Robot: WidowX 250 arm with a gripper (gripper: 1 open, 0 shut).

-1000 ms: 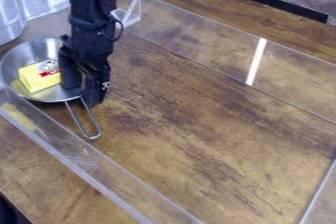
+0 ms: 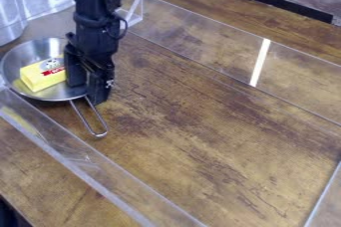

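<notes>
A steel pan (image 2: pixel 50 49) with a wire handle sits at the left of the wooden table. In it lies a yellow box (image 2: pixel 42 76) with a red and white label, probably a butter package. My black gripper (image 2: pixel 88 83) is lowered at the pan's right side, beside the box and over the base of the handle. Its fingers are dark and partly overlap, so I cannot tell whether they are open or shut or touch anything.
Clear plastic walls run along the front left, the back and the right edge of the work area. The table (image 2: pixel 213 131) is bare in the middle and right. A light cloth hangs at the back left.
The yellow box and my gripper have shifted very slightly within the pan area; otherwise little has changed.
</notes>
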